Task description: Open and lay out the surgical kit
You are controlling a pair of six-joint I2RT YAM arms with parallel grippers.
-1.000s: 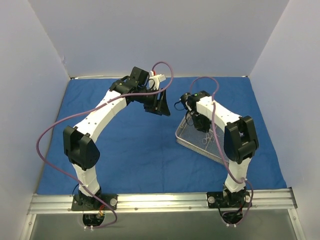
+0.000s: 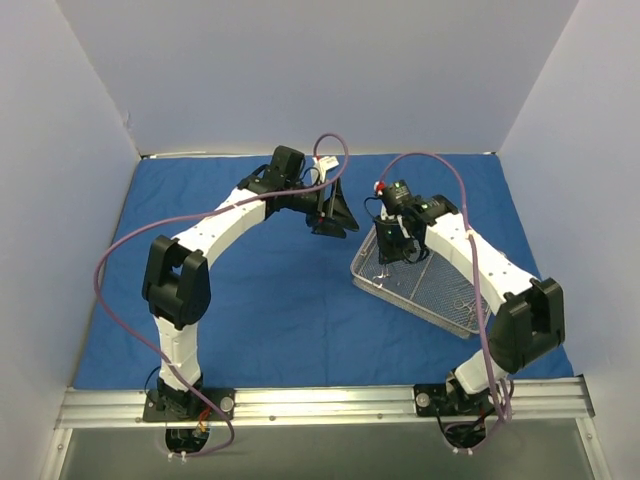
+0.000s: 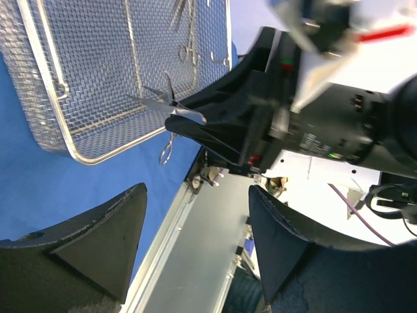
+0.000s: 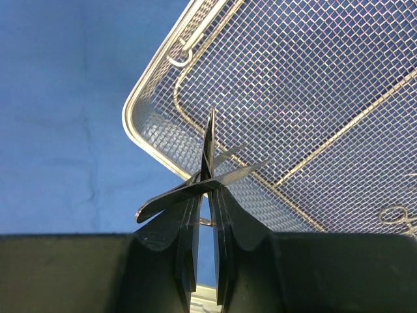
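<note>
The wire-mesh tray (image 2: 372, 287) lies on the blue cloth, right of centre. Above its left part, my right gripper is closed around thin metal instruments. One narrow blade (image 4: 208, 147) points forward from the fingertips, and a flat metal piece (image 4: 172, 197) lies crosswise over them. A ring handle (image 3: 166, 150) hangs below the right gripper's tips in the left wrist view; exactly how many pieces are held is hard to tell. My left gripper is open and empty, up and left of the tray in the top view.
More ringed instruments (image 2: 468, 306) lie inside the tray toward its right end. A wire handle (image 4: 184, 57) runs along one tray side. The blue cloth (image 2: 280, 310) left of the tray is bare. Both grippers are fairly close together.
My left gripper has shifted right and tilted toward the tray. The right gripper's tips moved slightly left, while its elbow swung out to the right.
</note>
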